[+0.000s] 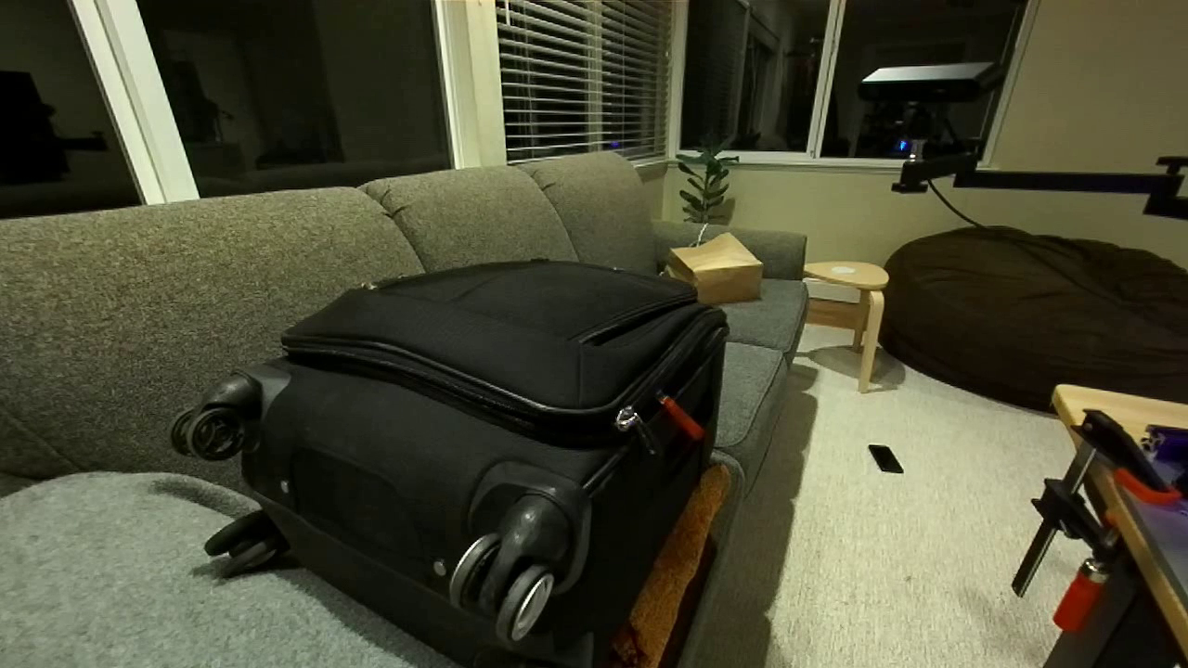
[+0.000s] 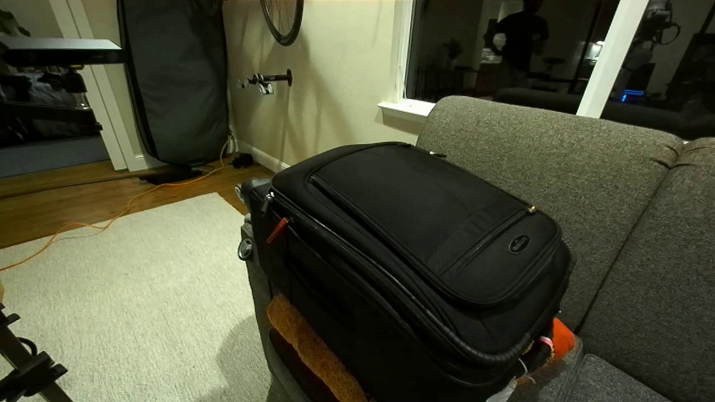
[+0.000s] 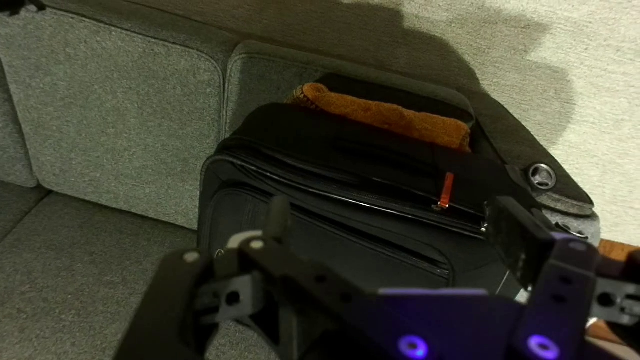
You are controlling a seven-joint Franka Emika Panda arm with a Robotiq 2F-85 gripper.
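Note:
A black soft-sided suitcase (image 1: 490,334) lies on its back on the grey couch, its wheels towards the exterior view 1 camera. From its side hangs a red zipper pull (image 1: 680,417), which the wrist view also shows as a red tab (image 3: 445,190) along the dark zipper. A round logo badge (image 2: 519,244) marks the suitcase's top face. My gripper is open in the wrist view, its fingers wide apart above the suitcase, with nothing between them. Neither exterior view shows the gripper.
An orange-brown cloth (image 3: 384,114) is wedged beside the suitcase at the couch's front edge. A paper bag (image 1: 718,271) sits farther along the couch (image 3: 120,102). On the carpet lies a black phone (image 1: 885,458); a clamp (image 1: 1075,507) grips the table's edge at right.

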